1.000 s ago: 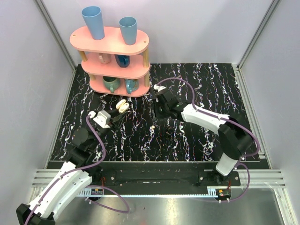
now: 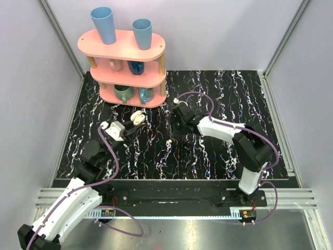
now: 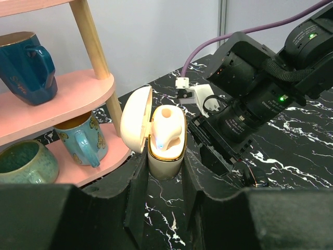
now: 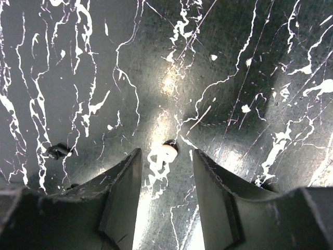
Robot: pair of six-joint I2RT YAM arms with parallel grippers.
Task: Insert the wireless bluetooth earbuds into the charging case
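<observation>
My left gripper is shut on the open white charging case [image 3: 165,161], held upright beside the shelf; one white earbud [image 3: 167,126] sits in it, its lid raised to the left. A small white earbud [image 4: 168,153] lies on the black marbled table, also visible in the top view [image 2: 169,140]. Above it, my right gripper hangs open, fingers either side of the earbud in the right wrist view, nothing held.
A pink three-tier shelf [image 2: 112,44] with cups and mugs stands at the back left. Small dark objects [image 4: 58,151] lie near the earbud. The table's right part [image 2: 244,94] is clear.
The right arm has shifted slightly, its elbow moving toward the left and back, with the gripper over much the same spot. The left arm looks nearly still.
</observation>
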